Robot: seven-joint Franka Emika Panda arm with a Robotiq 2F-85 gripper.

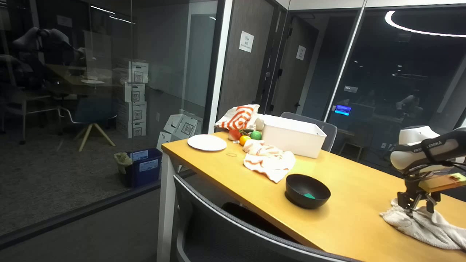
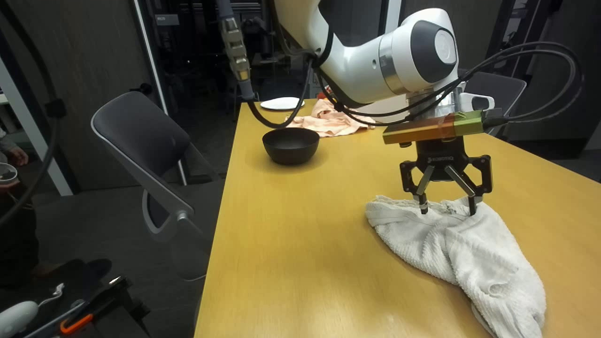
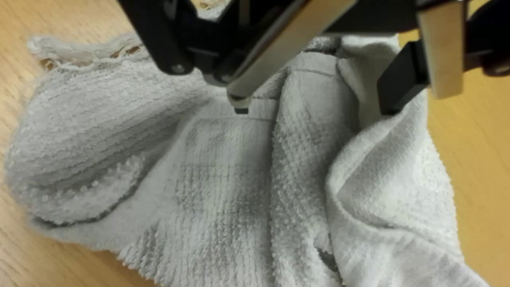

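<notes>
A crumpled white towel (image 2: 450, 242) lies on the table's near right part in exterior view 2. My gripper (image 2: 448, 208) points down over its far end, fingers parted, with the fingertips close to the cloth. In the wrist view the towel (image 3: 220, 181) fills most of the picture, folded into ridges. There my gripper has its fingers well apart, and no fold is pinched between them. Whether the tips touch the cloth, I cannot tell. At the right edge of exterior view 1 the gripper (image 1: 420, 209) is above the same towel (image 1: 421, 227).
A black bowl (image 1: 307, 190) with a green piece inside stands mid-table. Farther off are an orange-and-white cloth (image 1: 268, 159), a white bin (image 1: 292, 135), a white plate (image 1: 207, 142) and several fruits beside a striped bag (image 1: 239, 118). Bare table lies between bowl and towel.
</notes>
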